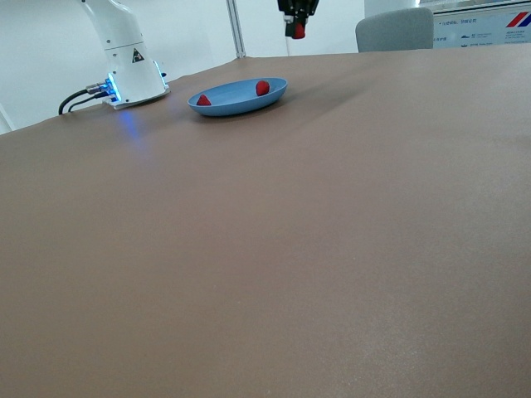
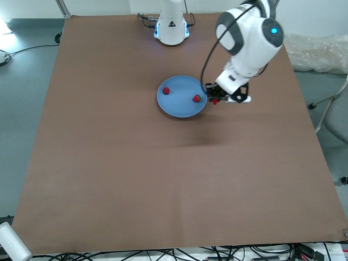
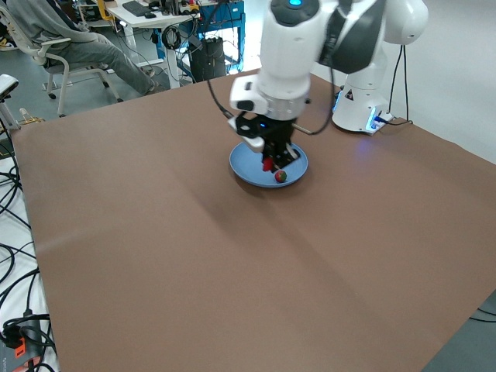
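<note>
A blue plate (image 2: 181,106) (image 1: 232,91) (image 3: 256,172) holds two red strawberries (image 2: 197,98) (image 1: 262,88) (image 3: 280,176), one at each side. My gripper (image 2: 216,97) (image 1: 297,25) (image 3: 271,159) is shut on another red strawberry (image 2: 215,101) (image 1: 299,33) (image 3: 268,165), held above the plate's right edge in the left view and above the table in the top view. Its fingers are small and dark in all views.
A white robot base (image 2: 171,30) (image 3: 356,105) with cables stands at the table's back. The brown table (image 2: 163,174) is otherwise bare. A grey chair (image 2: 337,117) stands off the table's right edge.
</note>
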